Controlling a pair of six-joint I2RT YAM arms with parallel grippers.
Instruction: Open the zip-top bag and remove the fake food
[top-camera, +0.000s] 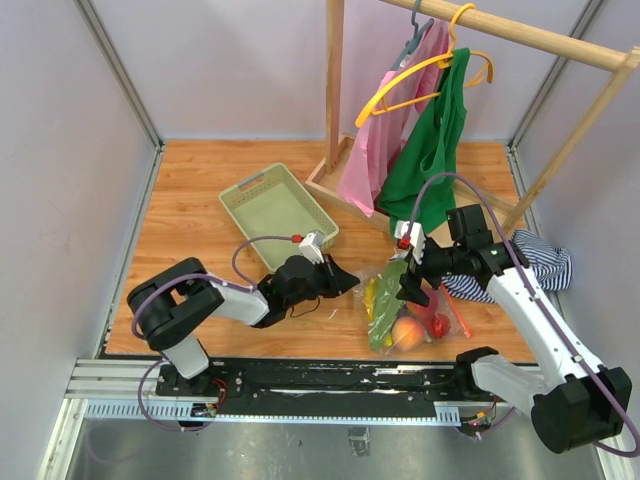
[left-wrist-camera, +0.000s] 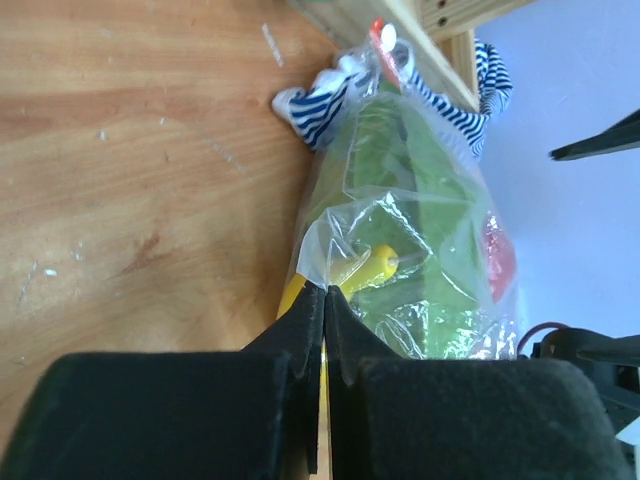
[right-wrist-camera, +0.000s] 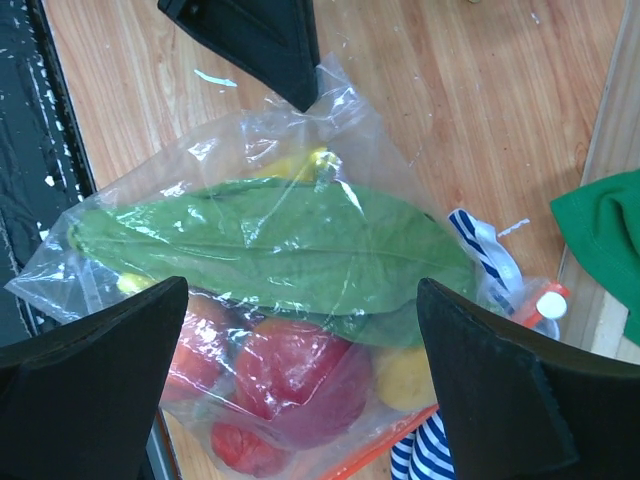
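A clear zip bag (top-camera: 405, 330) with fake food lies at the front right: a long green leaf (right-wrist-camera: 260, 240), yellow pieces, red fruit (right-wrist-camera: 290, 365) and orange fruit. My left gripper (top-camera: 354, 282) is shut at the bag's left corner, with thin plastic at its fingertips. My right gripper (top-camera: 410, 285) stands open over the bag, with fruit and leaf visible below between its fingers.
An empty green basket (top-camera: 255, 200) sits at the back left. Behind the bag are a wooden rack (top-camera: 333, 70) with hanging garments and a striped cloth (top-camera: 545, 265). Bare table lies at the left.
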